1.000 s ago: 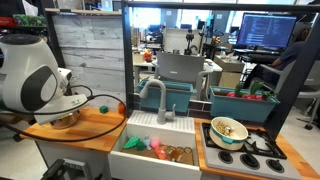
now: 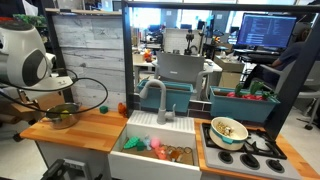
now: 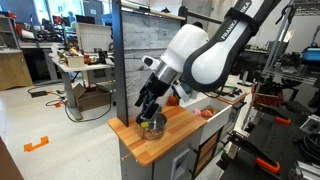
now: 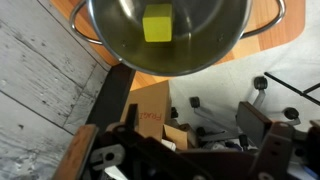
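Note:
A metal pot [image 4: 205, 52] with side handles stands at the left end of the wooden counter, and a yellow block [image 4: 158, 22] lies inside it. In exterior view 2 the same pot [image 3: 153, 128] sits near the counter's end, some yellow showing low inside. My gripper is open, its fingers far apart at the lower left and right of the wrist view with nothing between them. Seen from exterior view 2, the gripper [image 3: 146, 98] is above the pot. In exterior view 1 the pot [image 2: 66, 117] is partly crossed by the arm's cable.
A sink [image 2: 155, 165] holding several colourful items lies right of the pot, with a faucet [image 2: 165, 95] behind. A bowl [image 2: 229, 130] rests on the stove [image 2: 250, 155] farther right. A grey plank wall [image 2: 95, 55] rises behind the pot. Counter [image 2: 100, 130] with a small green item and an orange one on it separates pot and sink.
My arm has risen and moved back to the left, away from the pot, which shows more clearly now. Pot, sink items and bowl appear unmoved.

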